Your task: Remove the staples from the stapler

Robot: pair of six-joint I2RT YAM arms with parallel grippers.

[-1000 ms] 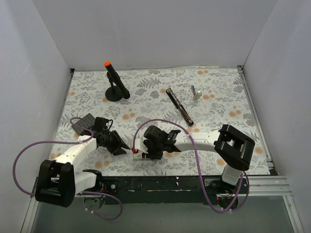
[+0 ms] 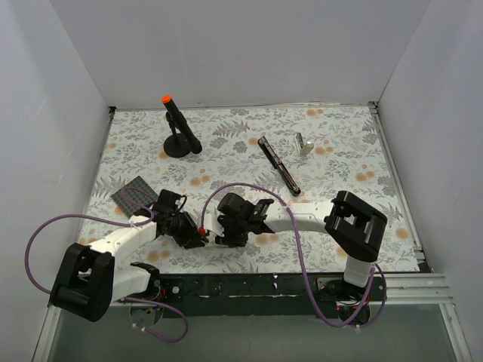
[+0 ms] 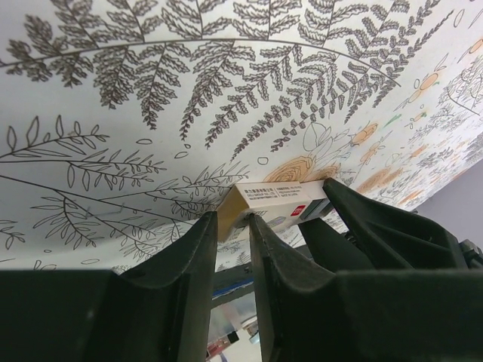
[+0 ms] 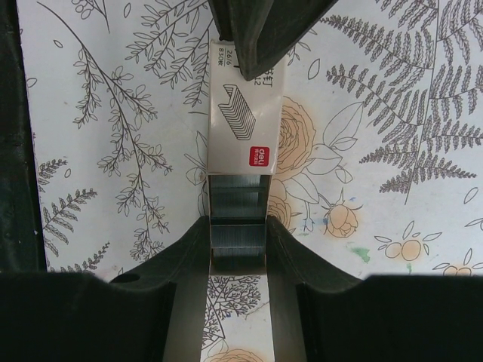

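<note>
A white staple box (image 4: 243, 136) with a red logo lies horizontally near the table's front, its inner section of metal staples (image 4: 238, 194) exposed at one end. My right gripper is shut on that metal end. My left gripper has its fingertips at the box's other end, partly covering it; whether they grip it is unclear. The stapler (image 2: 278, 162) lies long and dark at the back right, apart from both grippers.
A small pale object (image 2: 303, 145) stands right of the stapler. A black stand with an orange-tipped tube (image 2: 182, 125) is at the back left, a dark square pad (image 2: 132, 191) at left. The far right of the table is clear.
My left gripper has moved right, in to the end of the staple box. My right gripper has shifted slightly left.
</note>
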